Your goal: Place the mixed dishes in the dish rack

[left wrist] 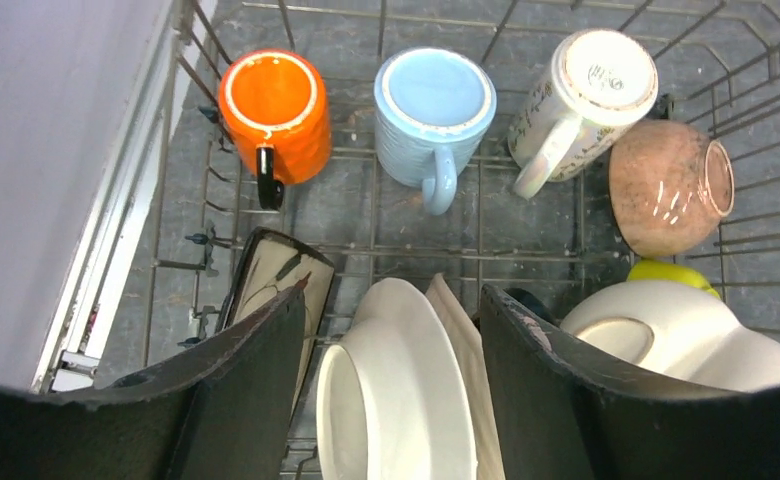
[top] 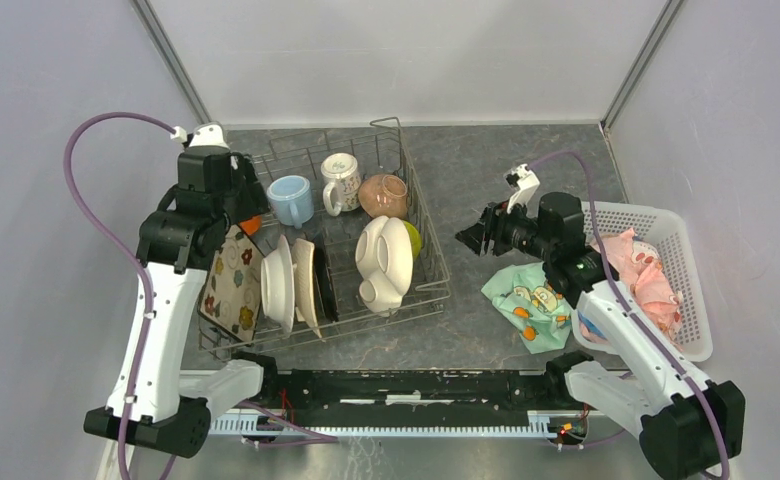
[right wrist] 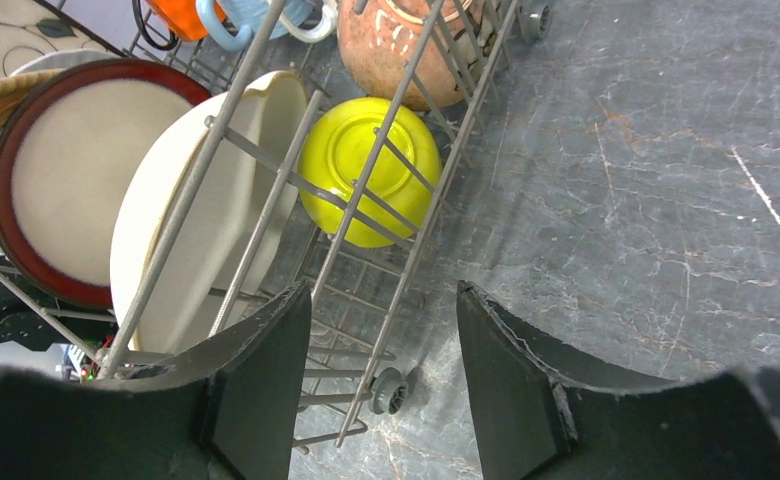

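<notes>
The wire dish rack (top: 421, 290) holds an orange mug (left wrist: 291, 145), light-blue mug (top: 289, 200), patterned mug (top: 344, 178), pinkish bowl (top: 382, 197), floral tray (top: 228, 280), upright plates (top: 278, 285), white dishes (top: 386, 260) and a yellow-green bowl (right wrist: 366, 170). My left gripper is open above the rack's left side, over the plates, with the mugs beyond. My right gripper is beside the rack's right side; its fingers look apart in the wrist view, and I cannot tell whether anything is between them.
Right of the rack is bare grey floor. A green cloth (top: 526, 305) lies below the right arm, and a white basket (top: 694, 320) with pink cloths (top: 646, 280) stands at the far right. Walls bound both sides and the back.
</notes>
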